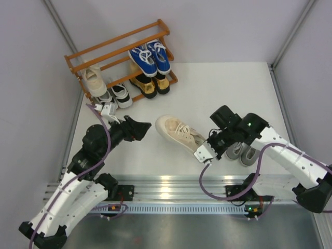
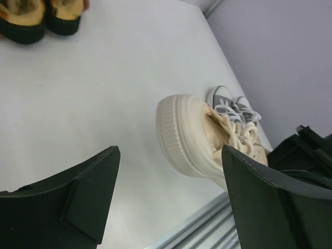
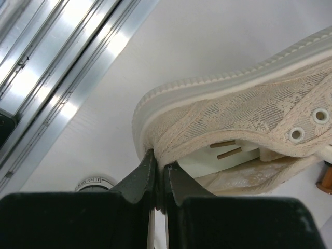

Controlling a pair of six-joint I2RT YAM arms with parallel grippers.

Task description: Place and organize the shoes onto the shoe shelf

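A cream canvas shoe (image 1: pixel 178 129) hangs over the middle of the table, its heel end pinched shut in my right gripper. My left gripper stands open to the left of the shoe, nothing between its fingers. At the top left, the wooden shelf (image 1: pixel 111 41) holds a cream shoe (image 1: pixel 94 81) and blue shoes (image 1: pixel 142 60) above, with black-and-white and yellow shoes (image 1: pixel 142 86) below. Grey shoes (image 1: pixel 249 156) stand at the right, partly behind my right arm.
The white table (image 1: pixel 218 83) is clear between the shelf and the grippers. Metal rails (image 1: pixel 171 180) run along the near edge, and walls close in the sides.
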